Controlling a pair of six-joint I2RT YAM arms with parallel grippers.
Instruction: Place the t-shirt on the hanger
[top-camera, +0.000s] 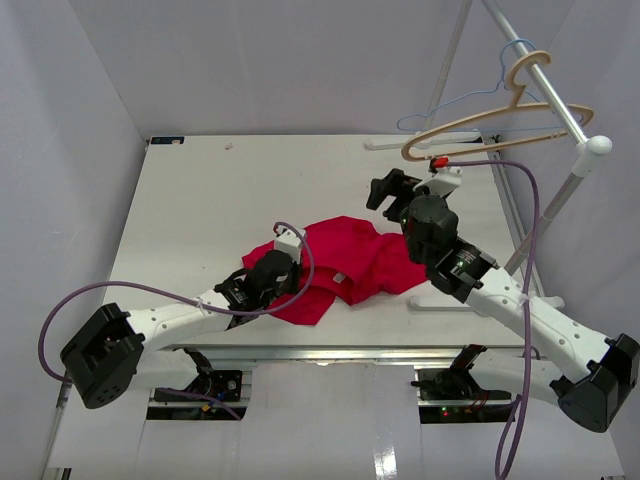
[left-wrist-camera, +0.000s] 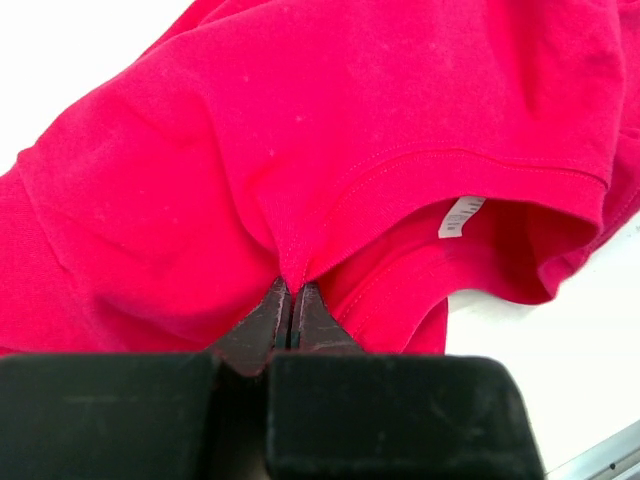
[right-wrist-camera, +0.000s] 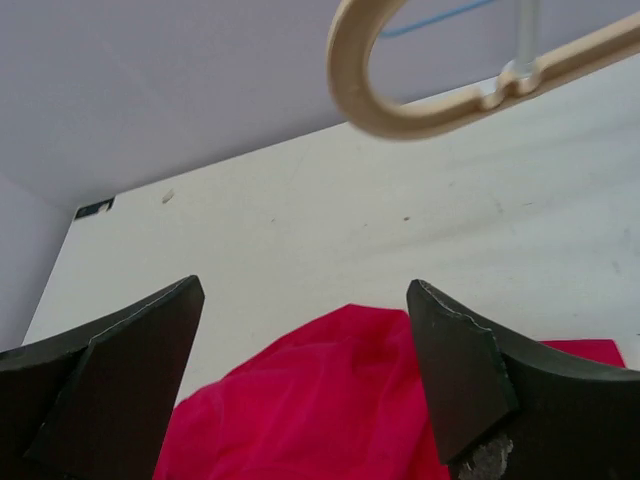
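Note:
A red t shirt (top-camera: 340, 240) lies crumpled on the white table, its collar and white label (left-wrist-camera: 460, 216) showing in the left wrist view. My left gripper is down on the shirt, shut on a pinch of fabric by the collar. My right gripper is raised above the shirt's right part and stands open, empty between its fingers. Just above and beyond it hangs a beige hanger (top-camera: 440, 132) on the rack, its curved end (right-wrist-camera: 350, 90) near the top of the right wrist view.
A white rack (top-camera: 565, 110) stands at the right, holding a blue hanger (top-camera: 455, 98) behind the beige one, with a foot (top-camera: 440, 305) on the table. The table's back left area (top-camera: 210, 185) is clear.

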